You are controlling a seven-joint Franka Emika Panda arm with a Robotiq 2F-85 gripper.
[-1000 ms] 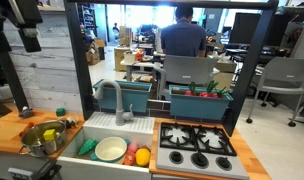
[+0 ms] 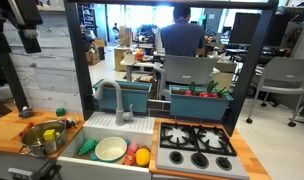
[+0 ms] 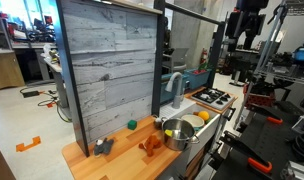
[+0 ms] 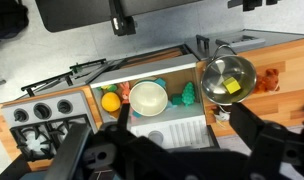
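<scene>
My gripper hangs high above the toy kitchen counter in the wrist view, its dark fingers spread wide. It is open, with nothing between them. Below, a metal pot (image 4: pixel 214 80) holds a yellow block (image 4: pixel 231 86). A cream bowl (image 4: pixel 148 98) sits in the sink, a green tree-shaped piece (image 4: pixel 188 93) on one side and an orange ball (image 4: pixel 111 102) on the other. Several small colored pieces lie close to the bowl. In the first exterior view, a pink toy bunny (image 2: pixel 143 157) is also in the sink.
A grey faucet (image 2: pixel 120 101) rises behind the sink. The black-grated stove (image 2: pixel 199 146) stands beside it. Dark frame posts (image 3: pixel 159 65) and a wood-plank panel (image 3: pixel 119 77) border the counter. Brown pieces (image 3: pixel 150 144) and grey ones (image 3: pixel 103 146) lie on the wooden counter near the pot.
</scene>
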